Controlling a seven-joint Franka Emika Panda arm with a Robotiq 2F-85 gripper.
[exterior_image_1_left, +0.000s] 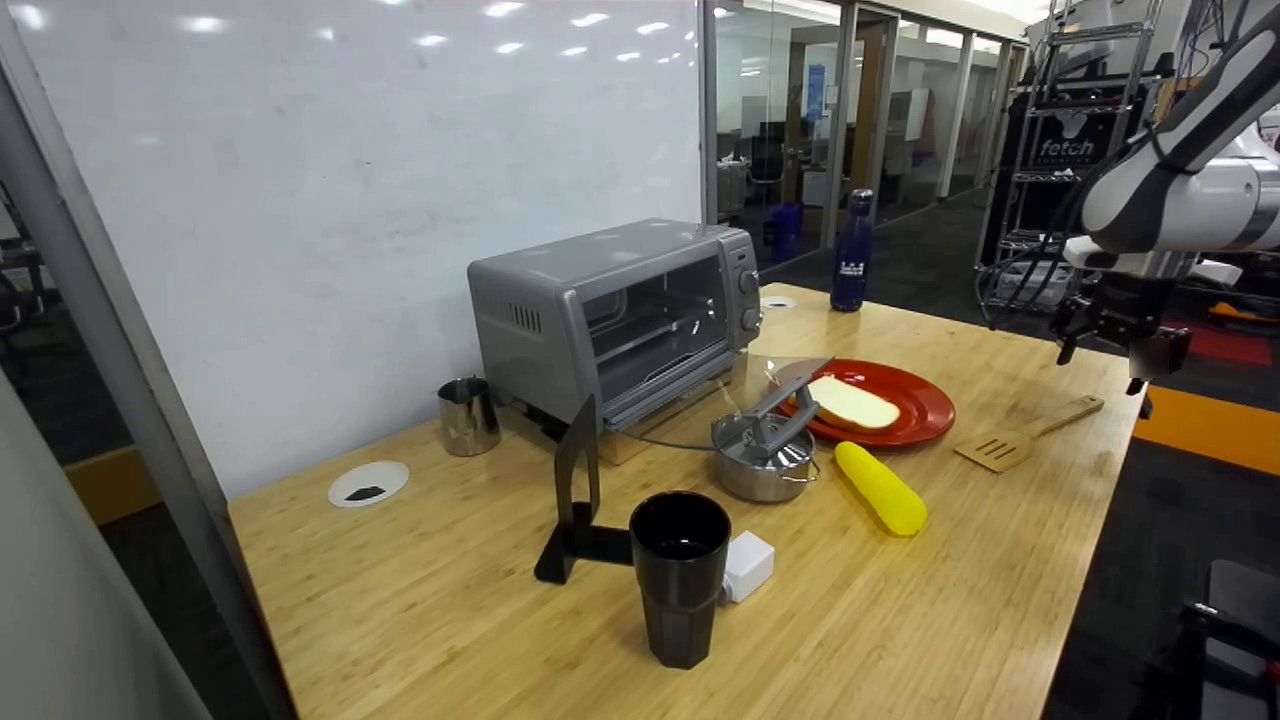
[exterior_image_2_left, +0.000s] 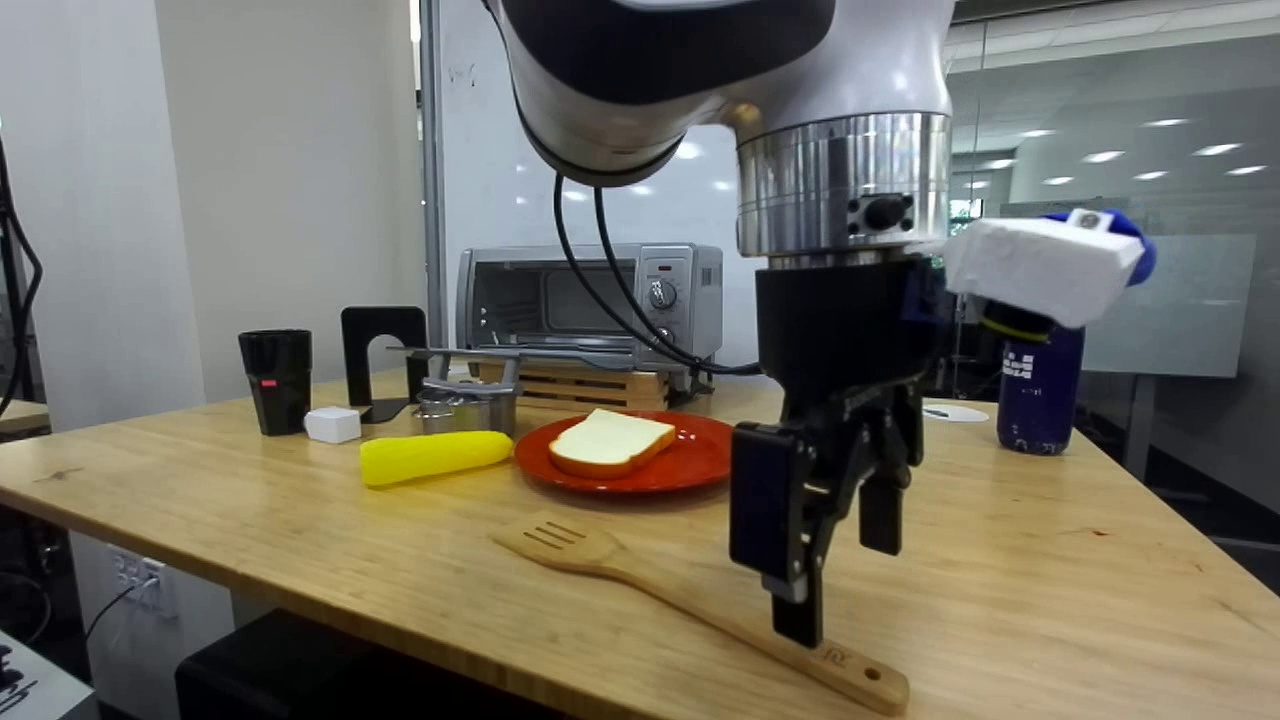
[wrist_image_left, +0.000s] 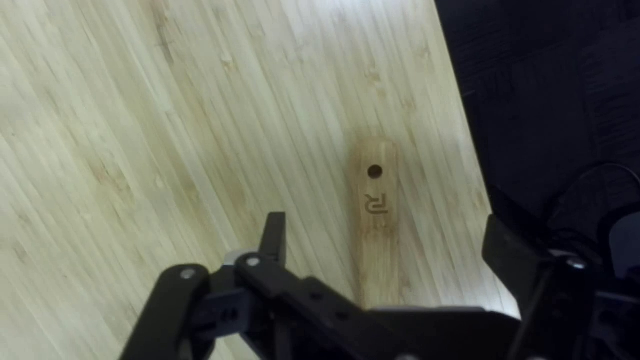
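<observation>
A slotted wooden spatula lies flat on the table, its handle pointing towards the table's edge. Above that handle hangs my gripper, open and empty. Seen from the wrist, the handle end, with its hole and engraved mark, sits between the two spread fingers and touches neither. The fingers stand well apart on either side of it. From the first exterior view, my gripper hovers over the right edge of the table, beyond the spatula.
A red plate with a bread slice lies behind the spatula. Nearby are a yellow object, a lidded steel pot and an open toaster oven. A dark blue bottle stands at the back.
</observation>
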